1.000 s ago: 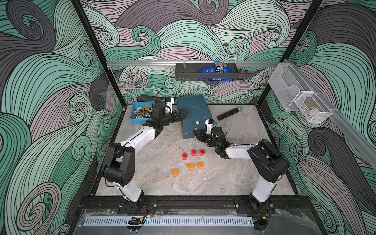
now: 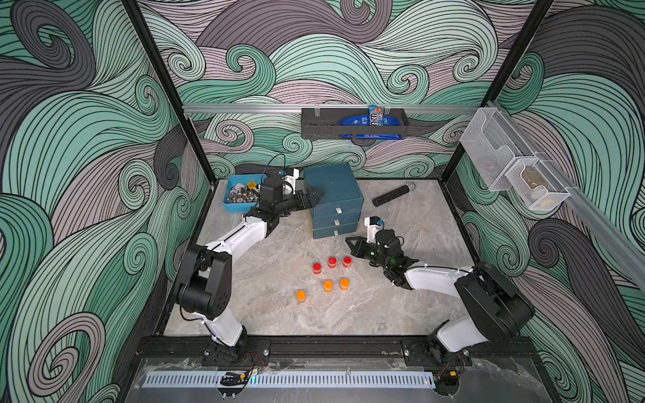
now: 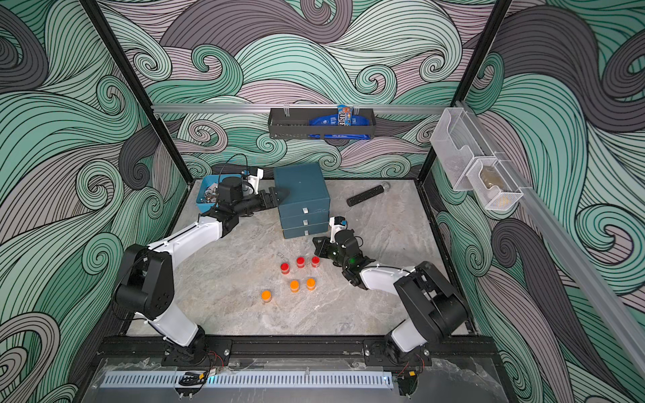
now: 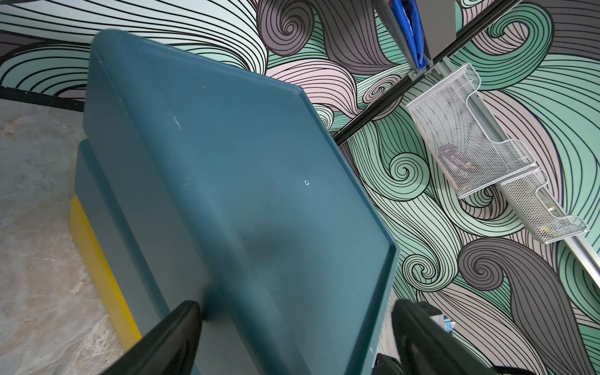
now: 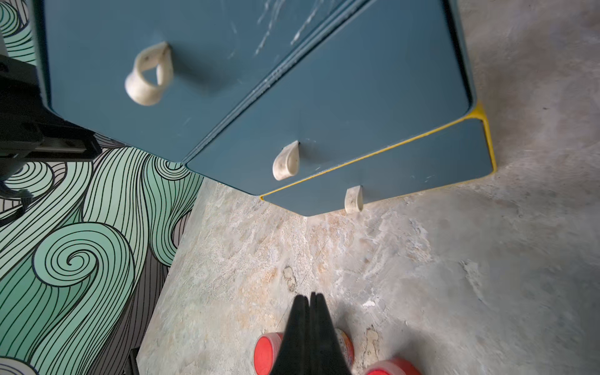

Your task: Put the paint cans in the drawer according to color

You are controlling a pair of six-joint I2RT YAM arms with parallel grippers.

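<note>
The blue drawer cabinet (image 2: pixel 334 181) stands closed at the back centre, with three white pull tabs, such as the middle tab (image 5: pixel 286 161), on its front. Three red-lidded cans (image 2: pixel 332 262) stand in a row before it; three orange-lidded cans (image 2: pixel 328 285) are nearer the table's front edge. My left gripper is open at the cabinet's left side, its fingers around the near upper edge in the wrist view; whether they touch is unclear. My right gripper is shut, nothing visible between its fingertips, in front of the cabinet's right corner and apart from the tabs.
At the back left sits a light blue bin (image 2: pixel 236 203) of small parts. A black microphone (image 2: pixel 393 194) lies right of the cabinet. Bare tabletop (image 2: pixel 255 275) stretches left of the cans. Mesh baskets (image 2: pixel 488 147) hang on the right rail.
The fingers of my right gripper closed at one of the white pull tabs but did not catch hold of it. My right gripper has drawn back from the cabinet front, toward the right and the near side. The left arm, the cabinet and the cans have not moved.
</note>
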